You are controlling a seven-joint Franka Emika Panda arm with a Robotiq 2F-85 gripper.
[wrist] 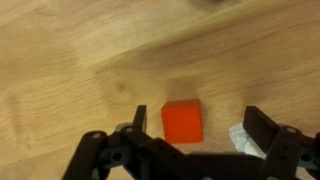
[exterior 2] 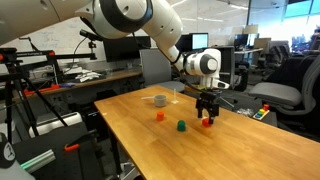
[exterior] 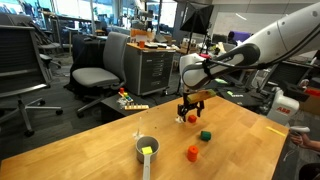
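Observation:
My gripper (exterior: 191, 110) is open, fingers pointing down, a short way above the table. Below it lies a small red block (exterior: 193, 119), which the wrist view shows as an orange-red block (wrist: 182, 121) between the two spread fingers, closer to the left one. Nothing is held. A small white piece (wrist: 243, 138) lies by the right finger (wrist: 262, 128). From the other side, the gripper (exterior 2: 207, 107) hangs just over the same red block (exterior 2: 207, 122). A green block (exterior: 206, 135) and another red object (exterior: 192, 153) rest nearer the front.
A metal pot (exterior: 147, 150) with something yellow in it stands left of the blocks, its handle toward the front edge. A colourful item (exterior: 131, 104) lies near the back edge. Much of the wooden table (exterior 2: 235, 152) is bare.

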